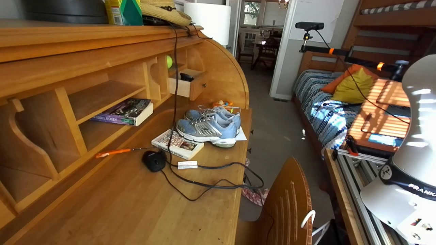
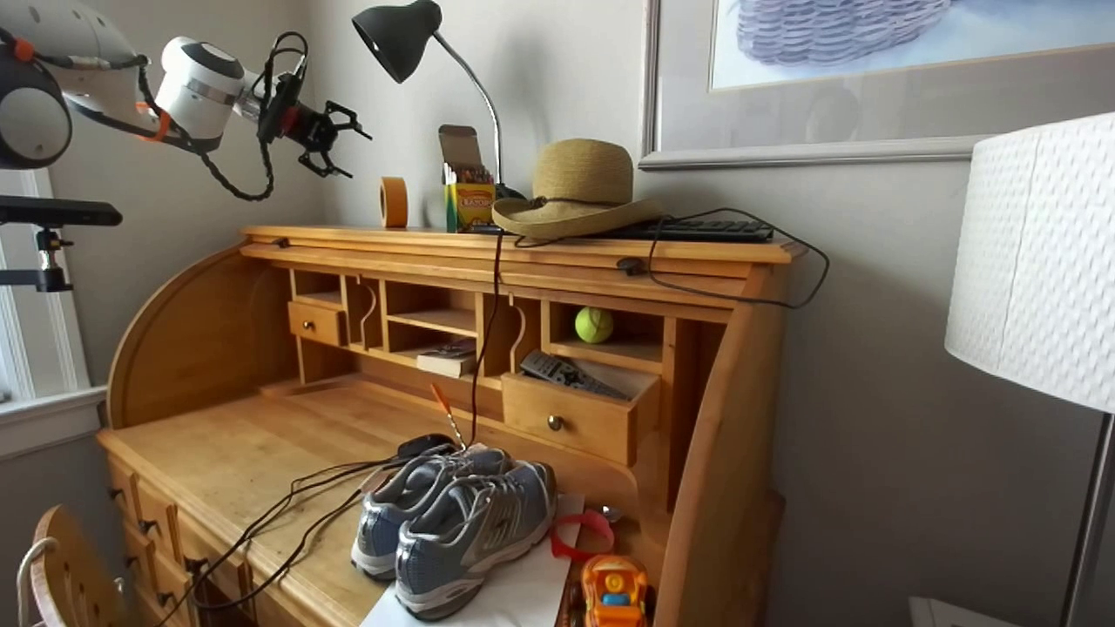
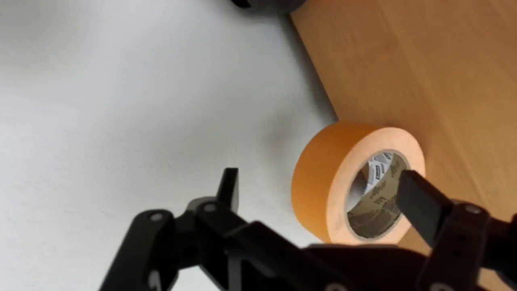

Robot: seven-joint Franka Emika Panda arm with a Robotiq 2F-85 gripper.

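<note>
A roll of orange tape (image 3: 315, 179) stands on its edge on top of the desk, its cardboard core facing partly toward the wrist camera. In exterior view 2 the same tape roll (image 2: 393, 202) is at the left part of the desk's upper shelf. My gripper (image 2: 351, 148) is open in the air, left of the roll and somewhat higher. From the wrist camera, the gripper has its two fingers spread wide; the right finger overlaps the roll's near side in the picture. Nothing is held between them. Exterior view 1 shows only the arm's base, not the gripper.
A crayon box (image 2: 469, 198), a black lamp (image 2: 400, 37) and a straw hat (image 2: 582, 178) stand right of the roll on the desk top (image 2: 345, 234). A wall rises behind. Shoes (image 2: 476, 528) and cables occupy the desktop below.
</note>
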